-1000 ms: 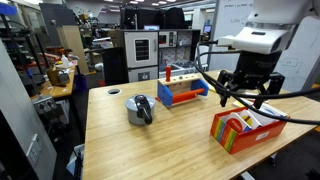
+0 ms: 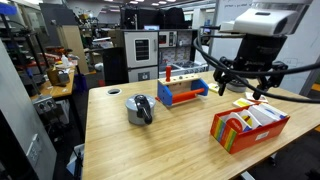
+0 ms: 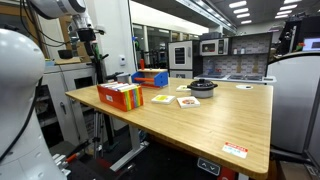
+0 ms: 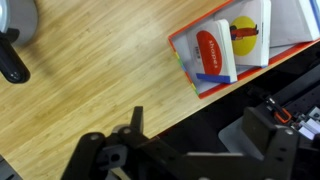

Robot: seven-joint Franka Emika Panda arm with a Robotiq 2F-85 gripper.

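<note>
My gripper [image 2: 244,82] hangs in the air above the table's right side, higher than the red box [image 2: 228,138]. Its two dark fingers stand wide apart along the bottom of the wrist view, so the gripper is open with nothing between them. Seen from above, the open red box holds a white and red carton [image 4: 212,55] and a white carton with a yellow patch [image 4: 244,36], among other packages. A grey pot [image 2: 132,108] with a black handle [image 4: 11,62] sits on the wooden table, well left of the box.
A blue and red rack [image 2: 182,90] stands behind the pot. A dark lidded pot [image 3: 203,89] and several flat packets, one of them a white packet [image 3: 188,102], lie farther along the table [image 3: 215,130]. Bare wood separates the grey pot from the red box.
The arm and gripper have risen and shifted slightly. The red box and grey pot have stayed in place.
</note>
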